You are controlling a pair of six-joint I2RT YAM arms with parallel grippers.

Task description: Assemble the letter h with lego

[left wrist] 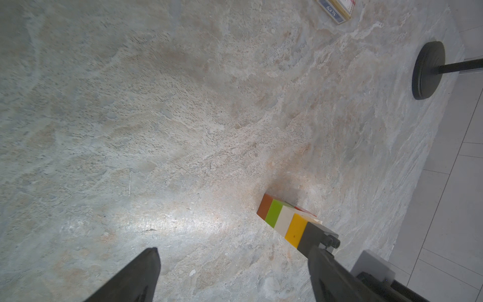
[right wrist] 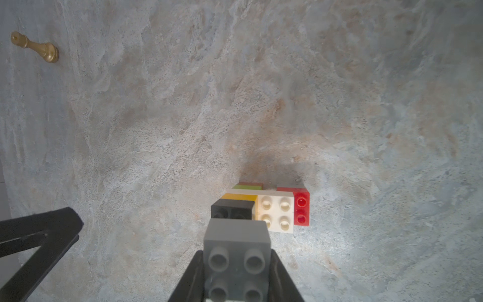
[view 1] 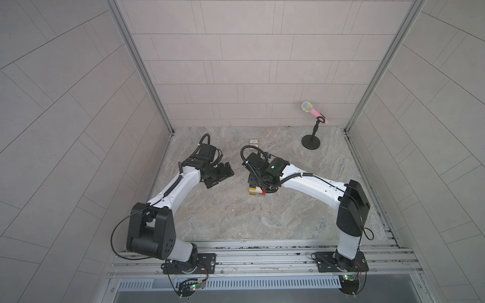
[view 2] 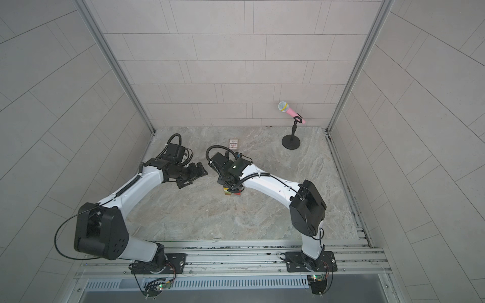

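Note:
A small block stack stands mid-table. In the left wrist view its tall column [left wrist: 284, 216] shows brown, green, white, yellow and black layers. In the right wrist view a white brick [right wrist: 284, 207] reaches sideways from it, above a red brick [right wrist: 302, 206] at the low side. My right gripper is shut on a grey brick [right wrist: 237, 234], which hangs close by the black brick [right wrist: 234, 205]; whether they touch I cannot tell. Off to the left of the stack, my left gripper is open, with bare table between its fingers.
A small labelled box [view 2: 234, 143] lies at the back centre. The microphone stand [view 1: 310, 142] is at the back right. A gold chess piece [right wrist: 37, 47] stands upright. The front of the table is clear.

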